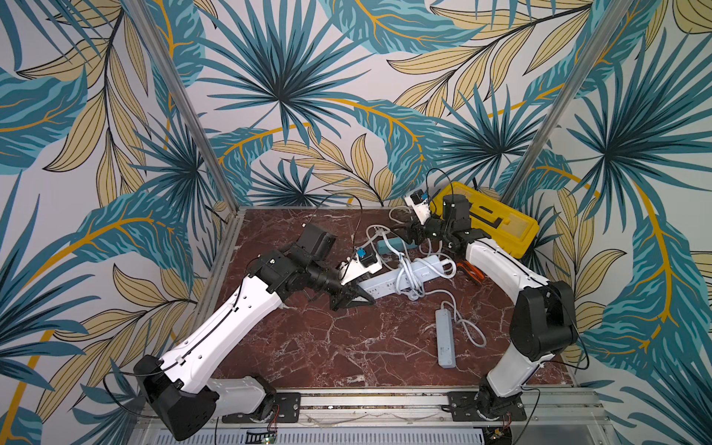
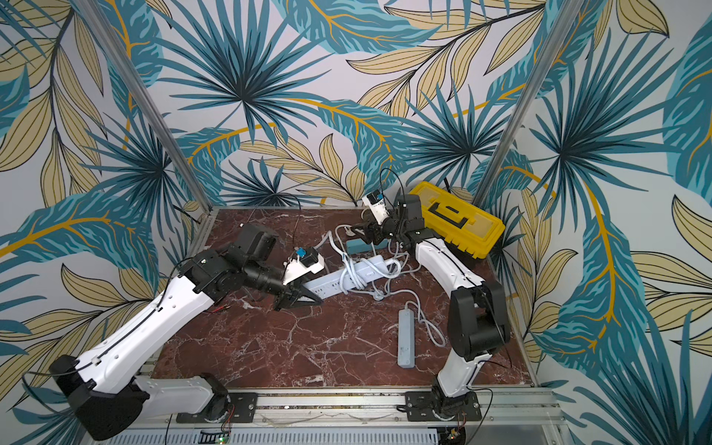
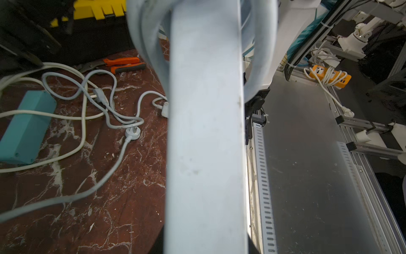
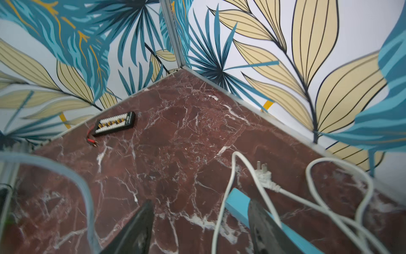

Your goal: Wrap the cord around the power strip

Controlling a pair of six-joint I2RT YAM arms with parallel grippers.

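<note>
The long white power strip (image 1: 385, 282) is tilted up at table centre, loops of white cord (image 1: 408, 276) around its right part. My left gripper (image 1: 356, 298) is shut on the strip's left end; in the left wrist view the strip fills the middle, hiding the fingers. My right gripper is part open above the back of the table, no object clearly between its blurred fingers, with a loose white cord (image 4: 228, 190) and a teal block (image 4: 239, 205) below it.
A yellow toolbox (image 1: 504, 222) stands back right, orange-handled tools (image 1: 468, 273) beside it. A pale blue-grey strip (image 1: 445, 337) lies front right. A small black board (image 4: 114, 123) lies at the table's edge. The front left of the table is clear.
</note>
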